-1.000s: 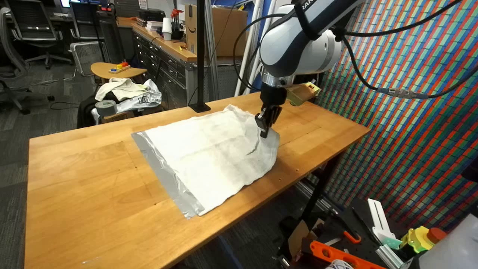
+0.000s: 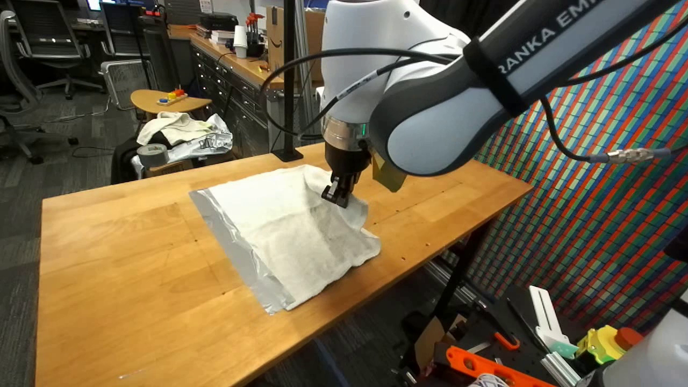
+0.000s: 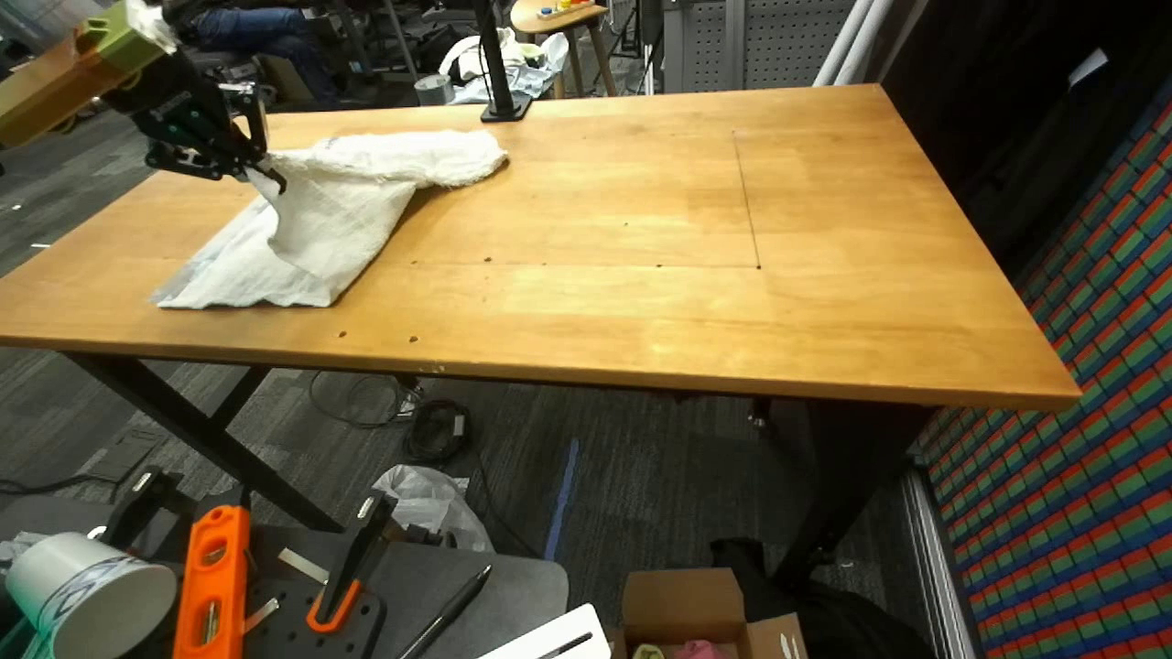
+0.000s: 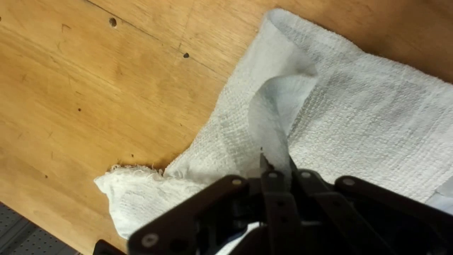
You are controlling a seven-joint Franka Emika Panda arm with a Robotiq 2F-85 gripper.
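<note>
A white cloth (image 2: 287,235) lies on the wooden table, with a silver tape strip (image 2: 242,248) along its left edge in exterior view 1. My gripper (image 2: 337,195) is low over the cloth's right part, pinching a fold of it. In the wrist view, the fold (image 4: 271,123) runs down between the fingertips of my gripper, which is shut on it. Exterior view 2 shows the gripper (image 3: 269,178) holding a raised piece of the cloth (image 3: 319,225), whose sides slope down to the table. The underside of the fold is hidden.
The wooden table (image 2: 116,271) is bare left of the cloth, and its right half in exterior view 2 is also clear. A black post (image 2: 287,153) stands at the table's back edge, close to the cloth.
My gripper has moved left in exterior view 1, drawing the cloth's right side along and bunching it inward. The taped left edge has stayed in place.
</note>
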